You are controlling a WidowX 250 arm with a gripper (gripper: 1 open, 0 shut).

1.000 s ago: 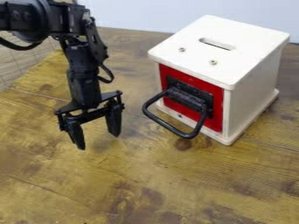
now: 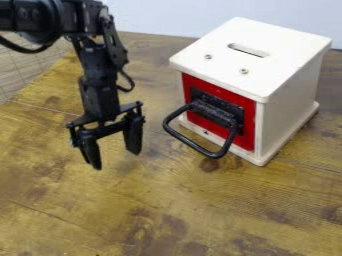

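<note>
My black gripper (image 2: pixel 112 148) hangs over the wooden table at the left, fingers pointing down, open with nothing between them. To its right stands a white box (image 2: pixel 289 100) with a slanted top, a slot (image 2: pixel 251 50) and two small knobs or bolts. Its red front (image 2: pixel 198 88) carries a black panel with a large black loop handle (image 2: pixel 187 140) jutting out toward the lower left, apart from the gripper.
The wooden table (image 2: pixel 160 215) is bare in front and around the box. A white wall (image 2: pixel 147 15) is behind, and a lighter tiled area lies beyond the table's left edge.
My gripper has shifted slightly to the right since about a second ago. The box and handle are unmoved.
</note>
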